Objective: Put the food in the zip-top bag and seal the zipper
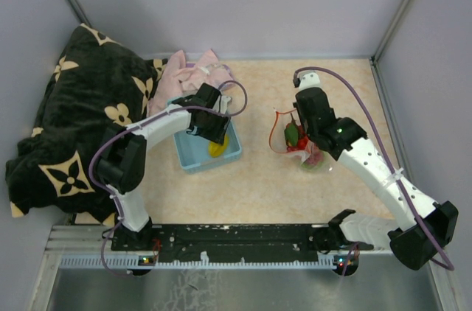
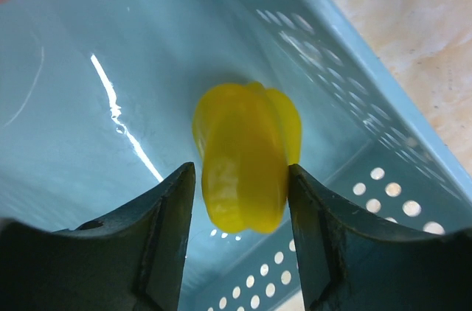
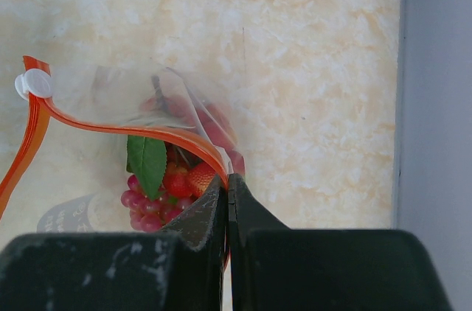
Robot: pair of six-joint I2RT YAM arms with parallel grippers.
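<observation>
A yellow pepper (image 2: 247, 163) sits in the blue bin (image 1: 199, 163). My left gripper is around its lower part, fingers part open with the pepper between the fingertips; whether they grip it is unclear. My right gripper is shut on the orange zipper rim of the zip top bag (image 3: 110, 112), which stands open on the table holding strawberries (image 3: 203, 178), grapes (image 3: 151, 219) and green items (image 1: 292, 134).
A pink cloth (image 1: 169, 82) lies behind the bin, and a dark patterned blanket (image 1: 66, 119) fills the left. The table (image 1: 258, 193) is clear in front of the bag.
</observation>
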